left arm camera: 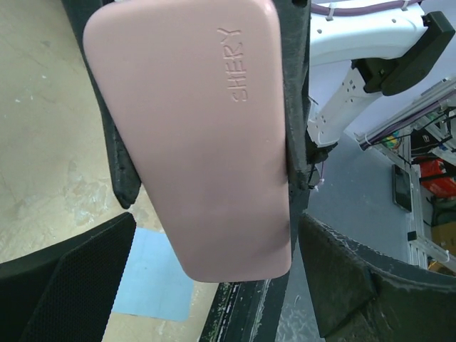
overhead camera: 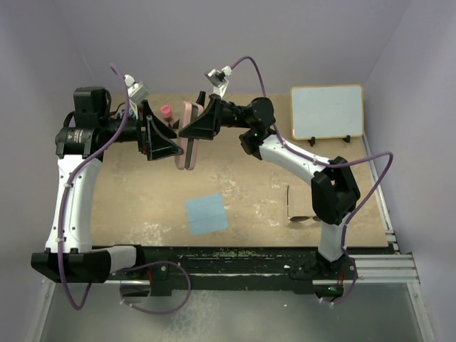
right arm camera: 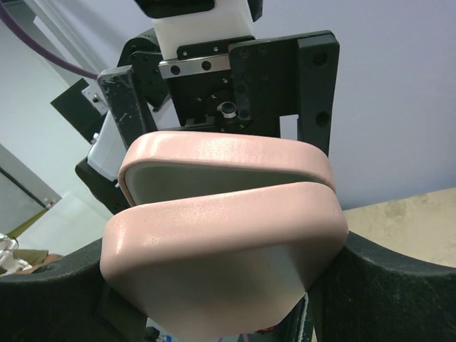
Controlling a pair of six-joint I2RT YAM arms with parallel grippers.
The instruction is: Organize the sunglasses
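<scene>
A pink glasses case (overhead camera: 188,135), embossed SHERY in the left wrist view (left arm camera: 192,135), is held up in my right gripper (overhead camera: 205,121); in the right wrist view its two rims (right arm camera: 224,242) show a narrow gap. My left gripper (overhead camera: 158,135) stands open just left of the case, its fingers either side of it in the left wrist view, contact unclear. Sunglasses (overhead camera: 298,218) lie on the table at the front right, partly hidden by the right arm.
A blue cloth (overhead camera: 206,214) lies at the front middle of the table. A whiteboard (overhead camera: 327,110) stands at the back right. A small pink object (overhead camera: 167,112) is behind the grippers. The lower middle table is otherwise clear.
</scene>
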